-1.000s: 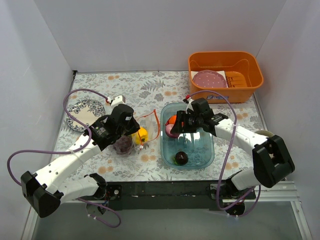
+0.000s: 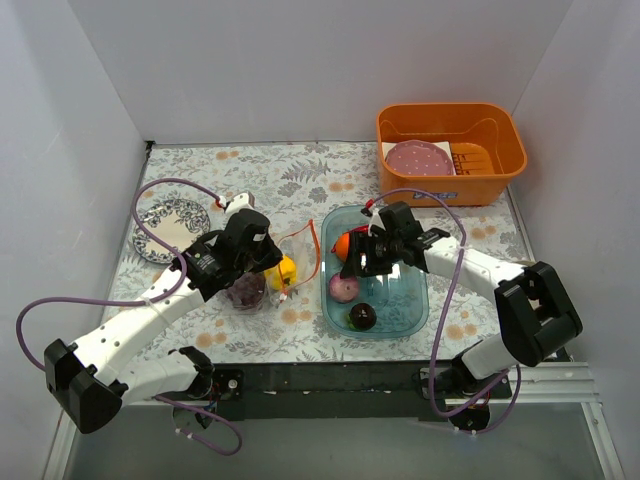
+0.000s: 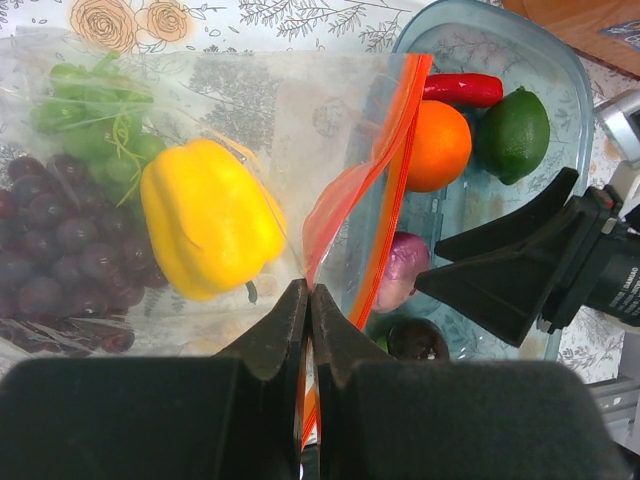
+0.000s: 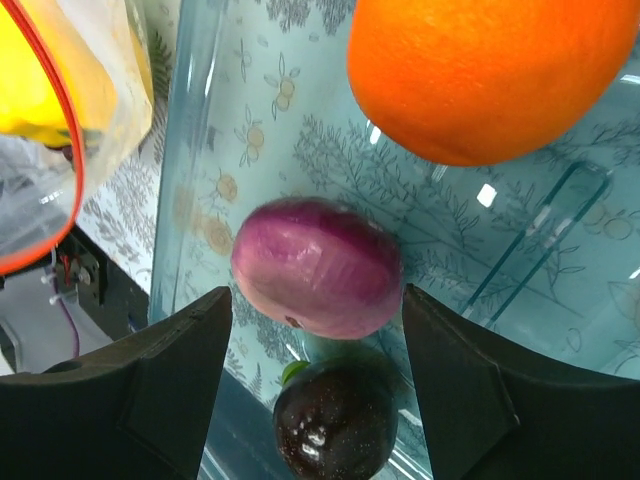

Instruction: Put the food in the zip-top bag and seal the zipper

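Note:
The clear zip top bag (image 3: 250,100) with a red-orange zipper edge lies left of the bin; green and dark grapes (image 3: 70,240) and a yellow pepper (image 3: 210,220) are inside. My left gripper is shut at the bag's mouth, on its film edge as far as shows. Over the bin, my right gripper stands open above a purple onion (image 4: 318,265), its fingers on either side with the onion lying beyond them. An orange (image 3: 437,146), a red chili (image 3: 463,90), a lime (image 3: 512,136) and a dark eggplant (image 4: 337,418) share the bin.
The clear blue bin (image 2: 405,325) has raised walls beside the bag's mouth. An orange crate (image 2: 455,185) with a pink dotted plate stands at the back right. A patterned plate (image 2: 172,228) lies at the left.
The onion was up near the orange, by the right gripper, a second ago; it now lies lower in the bin. The right gripper has moved slightly toward the front of the bin. The left arm stays nearly still.

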